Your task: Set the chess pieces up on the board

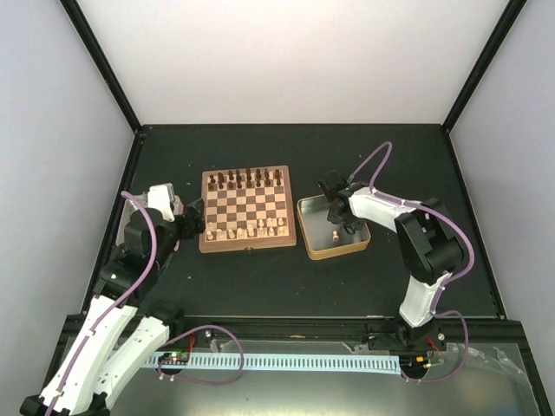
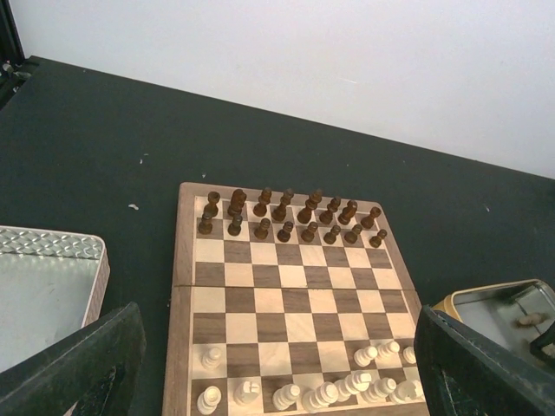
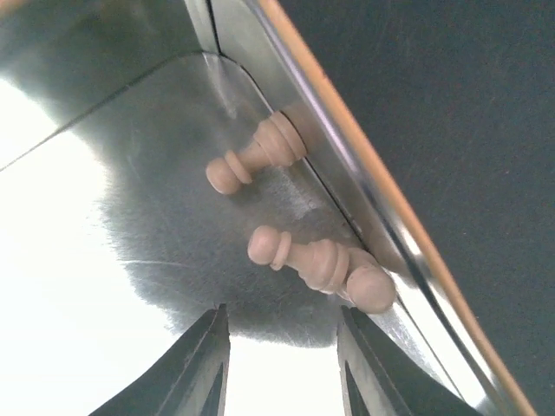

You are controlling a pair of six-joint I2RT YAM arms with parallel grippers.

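The chessboard (image 1: pixel 247 208) (image 2: pixel 291 302) holds dark pieces (image 2: pixel 285 230) along its back and light pieces (image 2: pixel 319 395) along its front. In the gold-rimmed box (image 1: pixel 336 252) right of it, my right gripper (image 1: pixel 345 224) hangs open, nothing between its fingers; three light wooden pieces, two nearer (image 3: pixel 322 268), one farther (image 3: pixel 255 159), lie on their sides by the box wall in the right wrist view. My left gripper (image 1: pixel 198 221) stands open and empty at the board's left, looking over it.
A pale tray (image 2: pixel 95 278) sits left of the board, partly under the left arm. The dark table (image 2: pixel 130 147) is clear behind the board and in front of it.
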